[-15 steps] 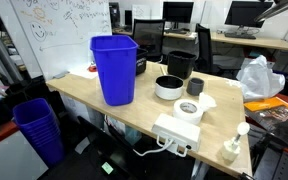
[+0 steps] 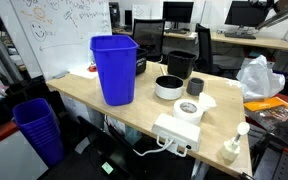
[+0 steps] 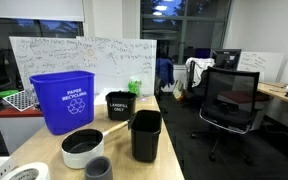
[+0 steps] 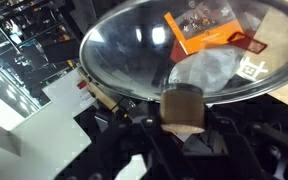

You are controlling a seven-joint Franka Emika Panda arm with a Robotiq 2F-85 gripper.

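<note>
In the wrist view my gripper is shut on the tan knob (image 4: 182,106) of what looks like a clear glass lid. The lid's metal rim (image 4: 112,80) curves widely around the knob, and orange sheets show through the glass. A white pot (image 2: 169,87) with a dark inside stands uncovered on the table; exterior view 2 shows the same pot (image 3: 82,148) with its handle pointing toward the black bins. Only part of the arm (image 2: 254,39) enters exterior view 1 at the upper right, well away from the pot.
Around the pot are a tall blue recycling bin (image 2: 114,70), black bins (image 2: 181,65), a grey cup (image 2: 195,87), a white tape roll (image 2: 187,110) and a white power box (image 2: 176,132). A pump bottle (image 2: 234,145) stands near the front corner. Bare tabletop lies right of the cup.
At the upper right of exterior view 1, the visible part of the arm and what it carries has shifted slightly. The things on the table have not moved.
</note>
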